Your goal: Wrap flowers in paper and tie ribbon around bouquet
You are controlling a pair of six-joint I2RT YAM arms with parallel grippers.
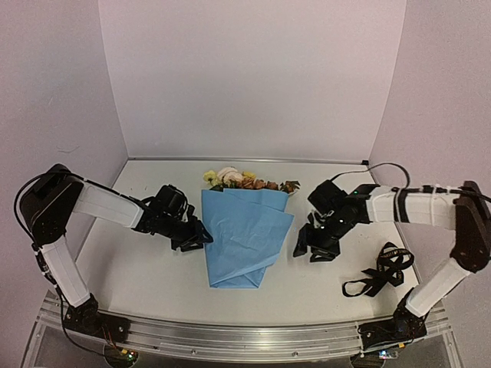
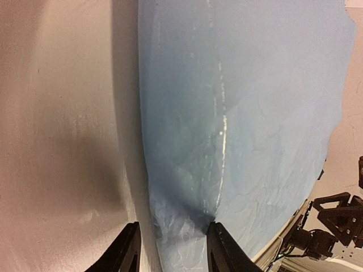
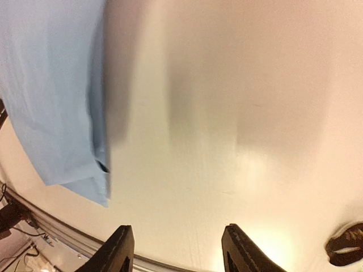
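A folded blue wrapping sheet (image 1: 244,245) lies at mid-table, its lower end folded narrow and a flap angling out on its right. Flower heads (image 1: 234,178), yellow, cream and orange-brown, poke out of its far end; their stems are hidden. At the sheet's left edge is my left gripper (image 1: 196,242). Its fingers (image 2: 126,249) stand apart in the left wrist view, with the sheet's edge (image 2: 167,226) showing between them. Right of the sheet, over bare table, my right gripper is open and empty. A black ribbon (image 1: 380,272) lies loosely coiled at the right.
Bare table (image 1: 142,272) extends left of the sheet, and more clear room lies between the right gripper and the ribbon. A metal rail (image 1: 245,333) runs along the front edge. Pale walls close off the back and sides.
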